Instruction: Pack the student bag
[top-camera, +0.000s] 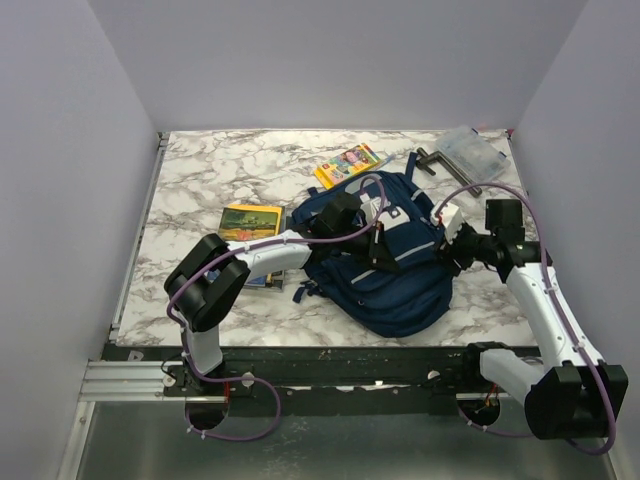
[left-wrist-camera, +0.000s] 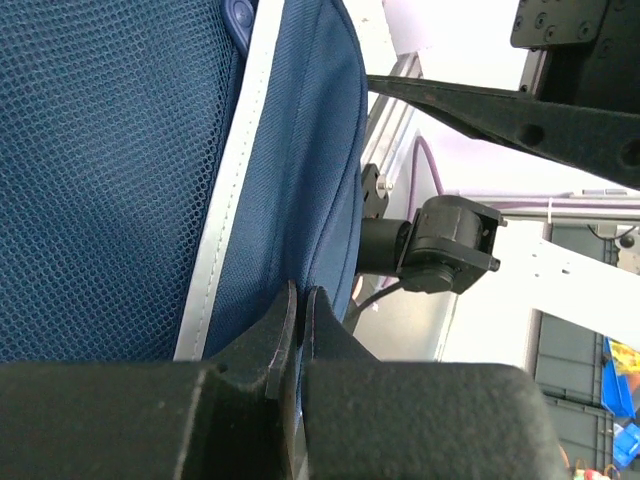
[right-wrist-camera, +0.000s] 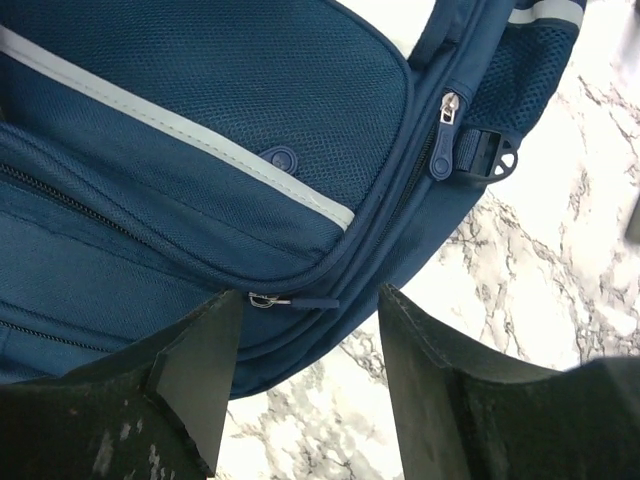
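Note:
The navy backpack (top-camera: 380, 290) lies across the middle of the table, pocket and pale strips facing up. My left gripper is shut at the bag's fabric beside a pale strip; whether cloth is between its tips is hard to tell. My right gripper is part open at the bag's right side, its fingertips either side of a zipper pull (right-wrist-camera: 310, 302). A second zipper pull (right-wrist-camera: 444, 140) and a buckle (right-wrist-camera: 492, 156) are farther up that side.
Yellow books (top-camera: 250, 222) lie left of the bag, a colourful book (top-camera: 345, 163) behind it, and a clear case (top-camera: 470, 150) with a dark L-shaped item at the back right. The table's far left is clear.

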